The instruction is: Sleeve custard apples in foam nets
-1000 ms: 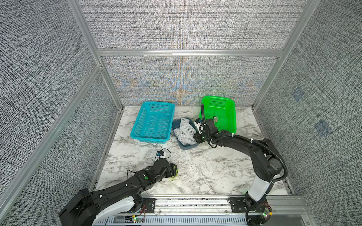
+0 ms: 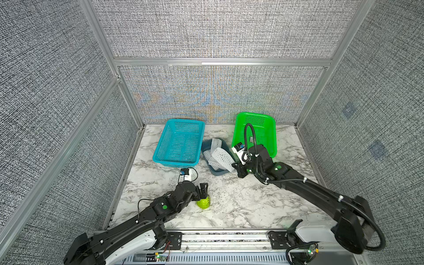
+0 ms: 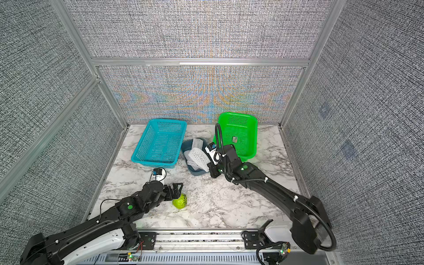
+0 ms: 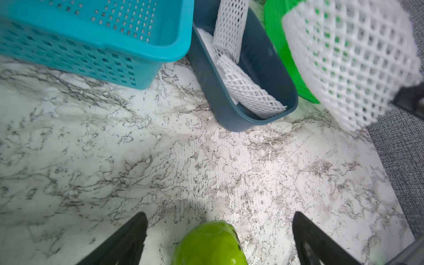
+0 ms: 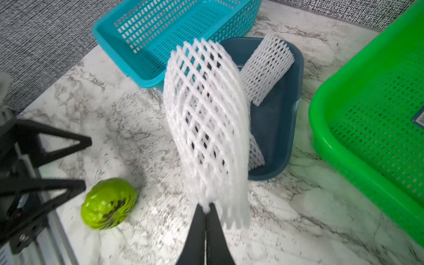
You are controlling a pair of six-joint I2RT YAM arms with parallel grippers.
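A green custard apple (image 3: 179,201) rests on the marble table just below my left gripper, which is open with nothing held. My right gripper is shut on a white foam net (image 5: 205,114), lifted over the front of a slate-blue bin (image 5: 276,145). More foam nets (image 4: 249,90) lie inside that bin. In the right wrist view the apple (image 5: 108,203) is left of the hanging net.
A turquoise basket (image 2: 157,155) stands behind on the left, a green basket (image 2: 272,132) on the back right. The table front is clear apart from the apple.
My left gripper has risen off the apple, uncovering it. My right gripper has pulled a net up and toward the front from the slate-blue bin.
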